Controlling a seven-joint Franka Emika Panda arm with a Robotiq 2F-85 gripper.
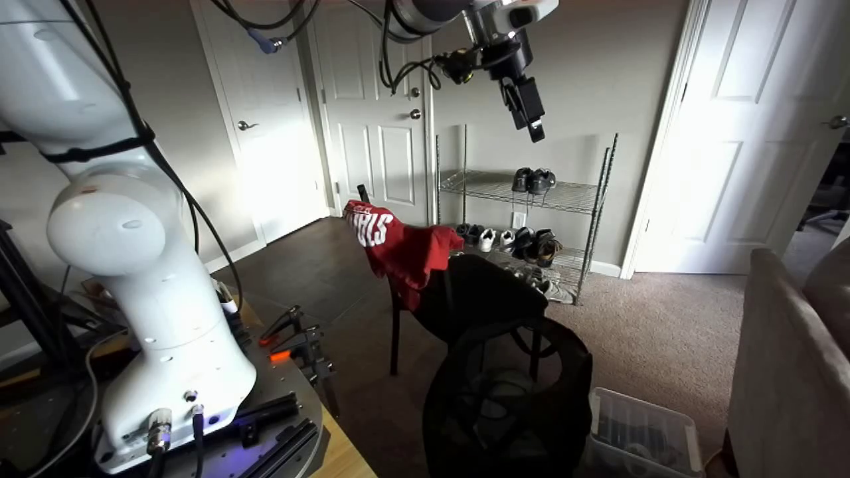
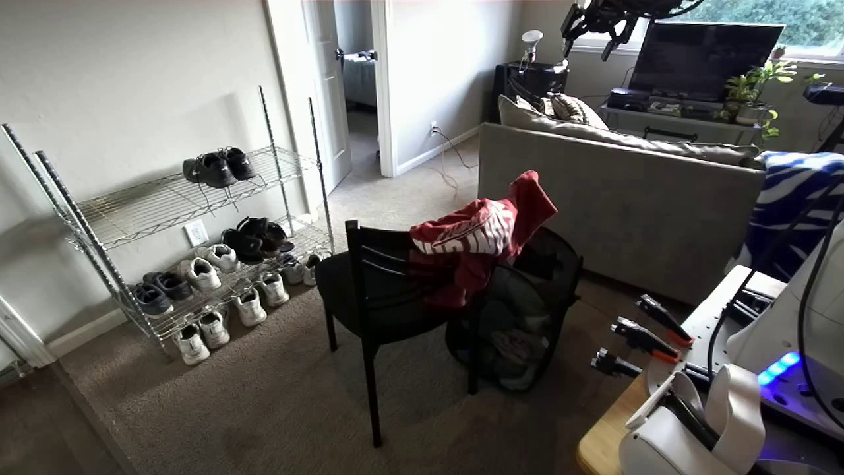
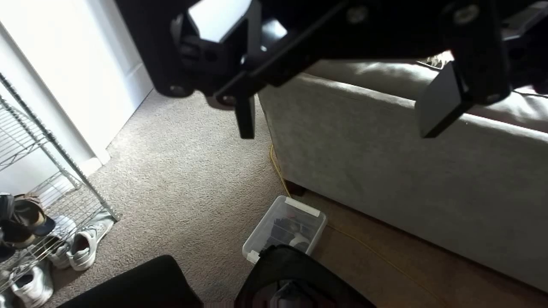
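Observation:
A red garment with white lettering is draped over the back of a black chair. In the second exterior view, the same red cloth hangs at one end of the chair back, close to a black mesh hamper with clothes inside. High above the floor, well apart from the cloth, is my gripper. The wrist view shows its fingers spread wide, one fingertip far from the other, and only air between them. The garment is out of the wrist view.
A wire rack with several shoes stands along the wall. A clear plastic bin sits on the carpet by the grey sofa. Clamps stick out from the table edge. Bare carpet lies between rack and sofa.

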